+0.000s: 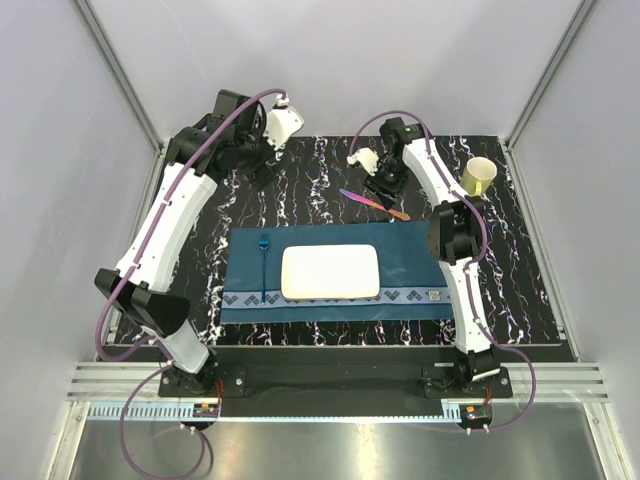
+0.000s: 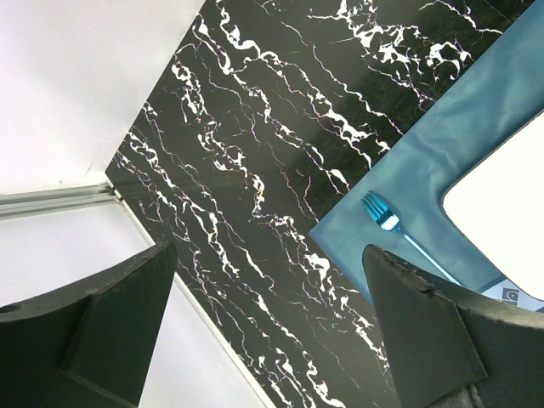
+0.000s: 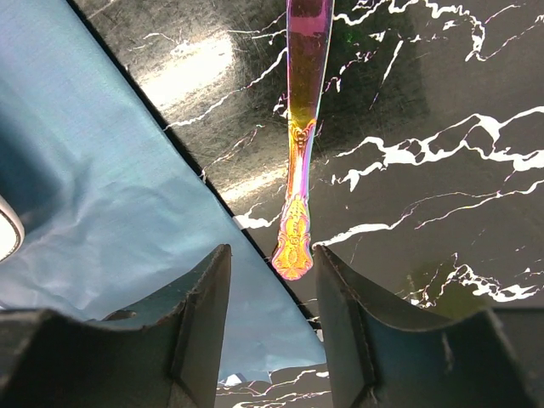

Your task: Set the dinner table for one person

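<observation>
A white rectangular plate (image 1: pixel 329 271) lies on the blue placemat (image 1: pixel 410 265), with a fork (image 1: pixel 264 260) to its left, also seen in the left wrist view. A rainbow-coloured knife (image 1: pixel 362 199) lies on the marble behind the mat. In the right wrist view my right gripper is open just above the knife handle (image 3: pixel 296 221), whose end lies between the fingertips' lines of sight. My left gripper hangs open over the back left of the table, nothing between its fingers.
A yellow-green mug (image 1: pixel 479 175) stands at the back right, beside the right arm. The marble table (image 1: pixel 520 280) has free room at the back left and along both sides. Walls border the back and sides.
</observation>
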